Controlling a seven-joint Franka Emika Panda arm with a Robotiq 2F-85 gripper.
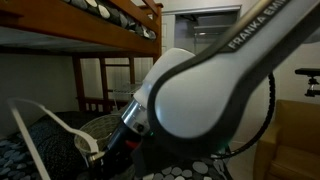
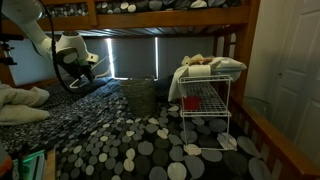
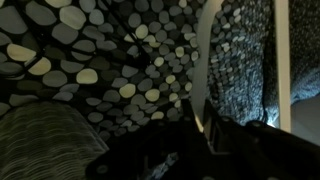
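Note:
A thin white looped piece, like a clothes hanger, extends from my gripper out over the bed in exterior view 1. In the wrist view two white bars of the hanger run up from the dark fingers, and my gripper is shut on it. Below and to one side sits a woven basket, apart from the hanger. Exterior view 2 has the arm at the far left, with the basket to its right on the bed. The exact grip point is dark and hard to make out.
Dark bedding with grey pebble-like spots covers the lower bunk. A white wire rack stands right of the basket, with cloth items on top. The upper bunk's wooden rail runs overhead. A tan armchair is at right.

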